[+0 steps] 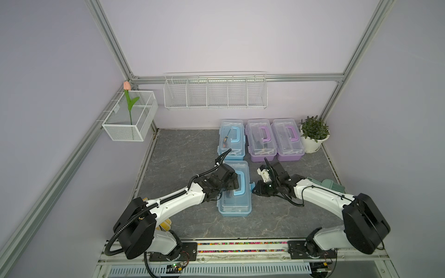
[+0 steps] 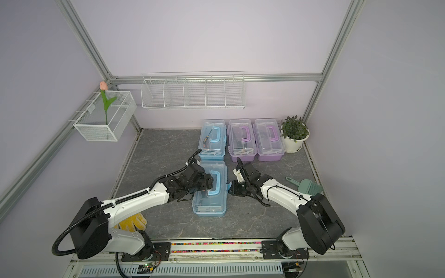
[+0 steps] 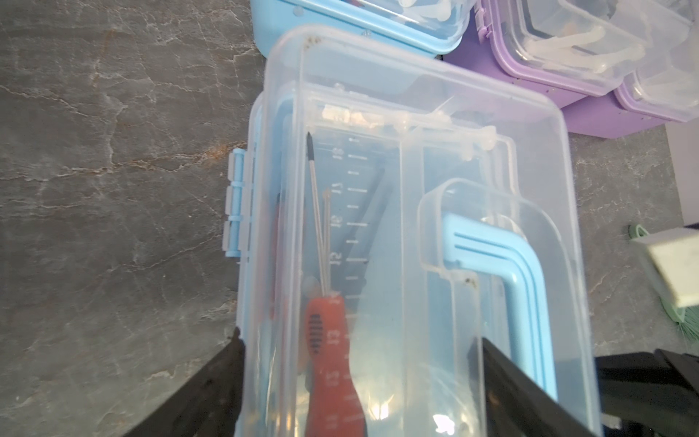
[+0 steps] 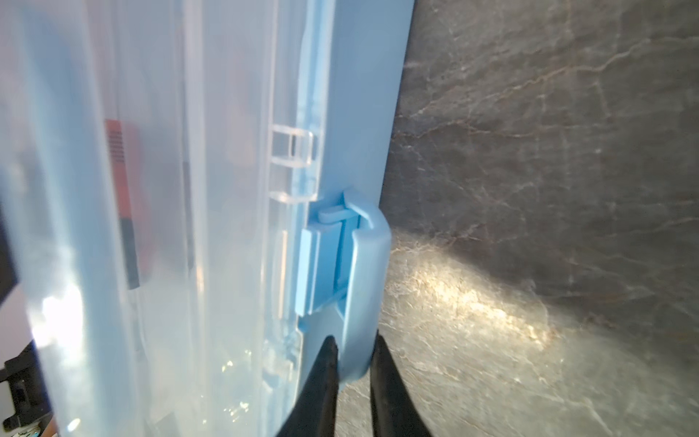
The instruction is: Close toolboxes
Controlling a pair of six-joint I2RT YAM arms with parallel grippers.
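Note:
A blue toolbox (image 1: 235, 206) with a clear lid lies lengthwise at the middle front, a red-handled tool (image 3: 327, 342) visible through it. My left gripper is over the lid, its fingers either side of it, shut on the toolbox in the left wrist view. On the box's right side, my right gripper is shut on a blue latch (image 4: 367, 269), which stands out from the wall. Three more lidded toolboxes stand behind: one blue (image 1: 230, 125) and two purple (image 1: 257, 127) (image 1: 285, 127).
A potted plant (image 1: 314, 129) stands at back right, a green dustpan (image 2: 309, 187) at right and yellow gloves (image 2: 132, 221) at front left. A wire basket (image 1: 129, 129) and rack (image 1: 215, 92) hang on the walls. The table's back left is clear.

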